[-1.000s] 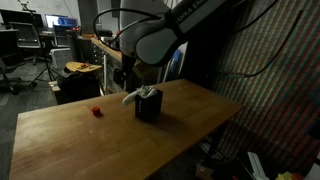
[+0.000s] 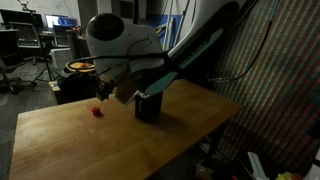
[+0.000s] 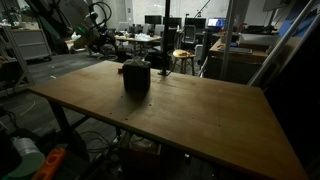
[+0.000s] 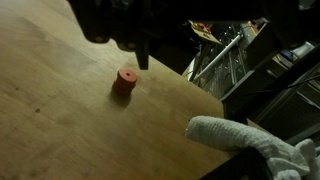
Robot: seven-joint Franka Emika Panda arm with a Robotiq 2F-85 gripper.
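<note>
A small red cylinder [image 4: 125, 82] stands on the wooden table in the wrist view; it also shows as a red spot [image 2: 97, 112] left of the black box in exterior view 1. The black box [image 2: 149, 107] sits near the middle of the table, and in exterior view 2 the same box [image 3: 137, 78] stands toward the left end. White cloth [image 4: 235, 135] pokes out of it in the wrist view. My gripper [image 2: 108, 88] hangs above the table, close to the red cylinder. It is open and apart from the cylinder, with a dark finger [image 4: 142, 52] visible behind it.
The wooden table [image 3: 200, 110] has wide free room on the side of the box away from the cylinder. A stool [image 3: 183, 60], chairs and desks stand beyond the table. A dark ribbed curtain [image 2: 265, 80] hangs on the right.
My arm has come down and to the left, toward the red cylinder, and now covers part of the black box and its cloth. The red cylinder and box have stayed in place.
</note>
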